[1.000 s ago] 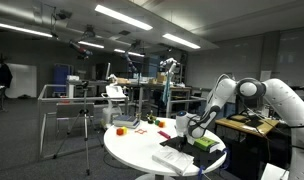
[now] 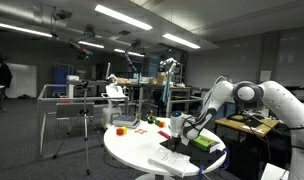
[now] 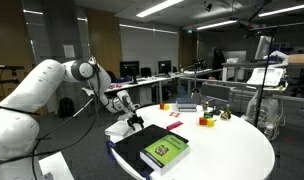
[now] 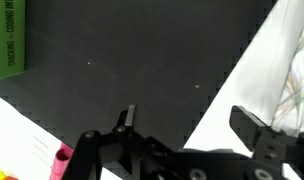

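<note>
My gripper stands open in the wrist view, its two fingers apart and nothing between them. Beneath it lies a flat black sheet or board point(image 4: 132, 60), whose edge runs diagonally under the gap. A white page-like item point(image 4: 277, 70) with faint coloured markings borders that edge on the right. At the upper left, a green book point(image 4: 6, 40) with lettering on its side rests on the black surface. In exterior view 2 the green book point(image 3: 164, 151) is in the near part of the black board point(image 3: 140, 142), with my gripper point(image 3: 134, 122) farther back, near white papers point(image 3: 118, 129).
A red item point(image 3: 174, 126) and a yellow block point(image 3: 203, 122) are farther along the white round table point(image 3: 227, 150). Much of the table's right side in exterior view 2 is clear. A tripod point(image 2: 86, 120) stands beyond the table.
In exterior view 1 the upper bends of the arm are in about the same place, and the gripper has moved only slightly, still over the table near the white papers. The objects look unmoved.
</note>
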